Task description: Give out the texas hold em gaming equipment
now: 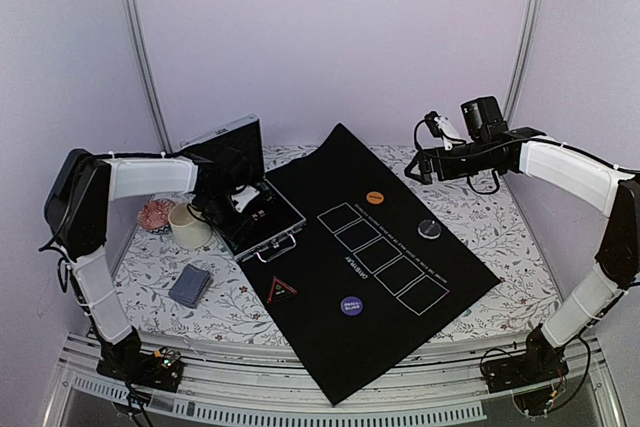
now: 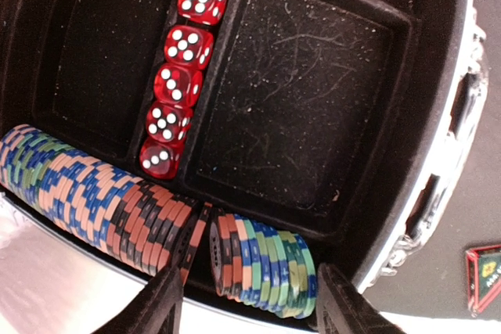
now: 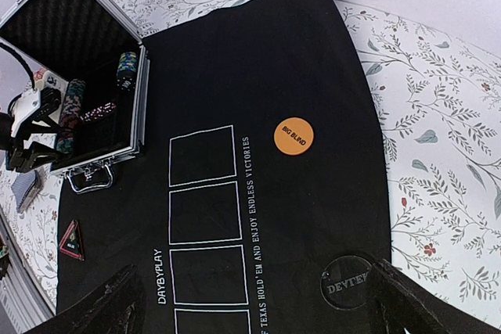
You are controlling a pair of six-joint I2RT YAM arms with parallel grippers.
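An open silver case (image 1: 278,245) stands at the left of the black mat (image 1: 380,357). My left gripper is low over it, open, fingers at a row of mixed-colour chips (image 2: 86,193) and a shorter group (image 2: 266,263). Five red dice (image 2: 185,46) lie in the middle slot. An orange big blind button (image 3: 293,136), a purple small blind button (image 1: 351,305), a clear dealer puck (image 1: 429,229) and a red triangular piece (image 1: 281,290) lie on the mat. My right gripper (image 1: 424,169) hangs open and empty at the back right.
A blue-grey stack (image 1: 190,286), a cream cup (image 1: 188,230) and a pink patterned dish (image 1: 152,215) are on the floral table at left. The mat's middle, with its printed card boxes, is free of cards.
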